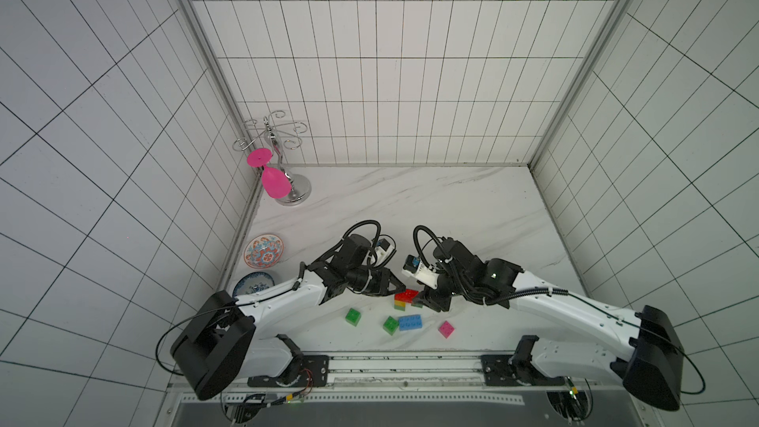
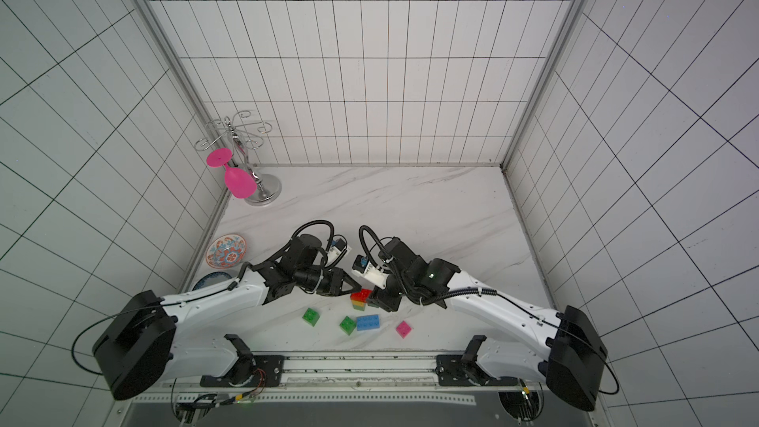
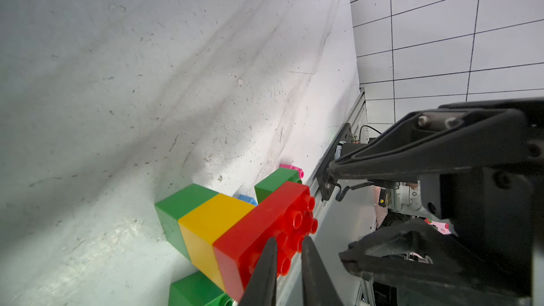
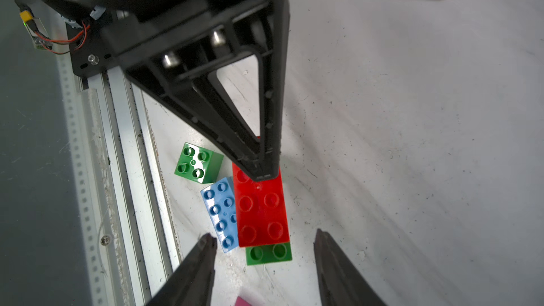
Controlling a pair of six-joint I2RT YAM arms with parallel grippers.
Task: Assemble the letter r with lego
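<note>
My left gripper (image 1: 395, 288) is shut on a red brick (image 4: 261, 209) over a yellow block (image 3: 215, 215) with green ones beneath (image 3: 178, 209); whether these are joined is unclear. Its black fingers are at the red brick's studded side in the left wrist view. My right gripper stands part open by the red brick's near end, a little away from it, with nothing between its fingers.
A blue brick (image 1: 409, 322), a green block (image 1: 390, 325), another green block (image 1: 352, 316) and a pink block (image 1: 446, 329) lie near the front edge. Plates (image 1: 263, 250) and a metal stand (image 1: 293, 193) are at left; the back and right are clear.
</note>
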